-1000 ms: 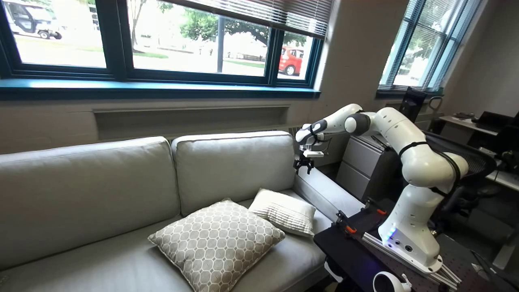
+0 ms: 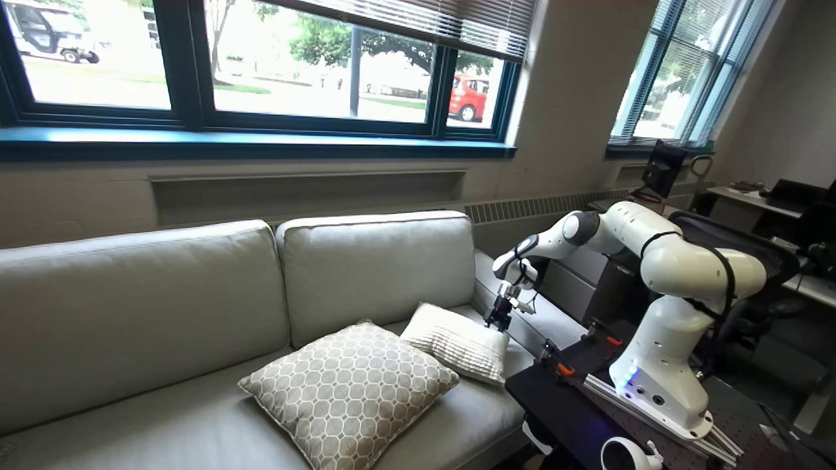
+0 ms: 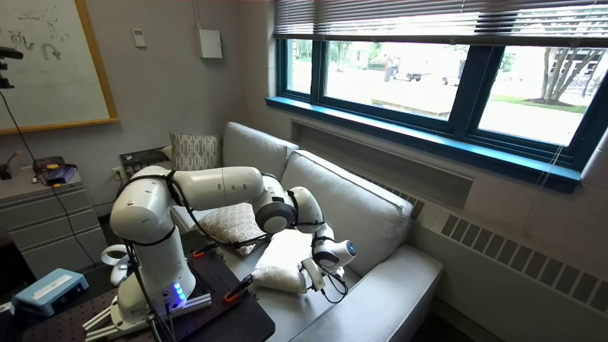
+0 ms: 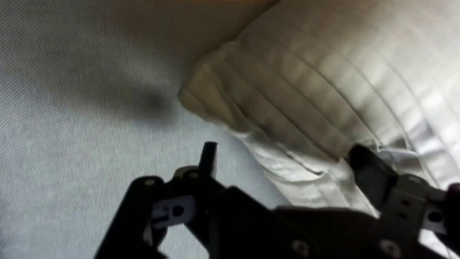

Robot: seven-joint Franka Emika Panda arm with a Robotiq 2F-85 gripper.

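My gripper [image 2: 495,322] is lowered to the far right corner of a white ribbed pillow [image 2: 458,341], by the sofa's arm. In the wrist view the fingers stand wide apart. The left finger [image 4: 208,157] is over bare grey sofa fabric, while the right finger [image 4: 373,175] lies against the pleated side of the pillow [image 4: 302,99]. Part of the pillow's edge shows between the two fingers; it is not gripped. In exterior view 2 the arm's wrist hides the fingers at the pillow's [image 3: 280,263] near end.
A larger patterned pillow [image 2: 353,395] lies on the grey sofa [image 2: 157,399], in front of the white one. The sofa's armrest [image 3: 376,290] and back cushion [image 3: 347,211] bound the space beside my gripper. Clamps [image 2: 558,360] sit along the table edge.
My gripper has come down from above the sofa's arm to the white pillow's corner. Both pillows look almost unmoved.
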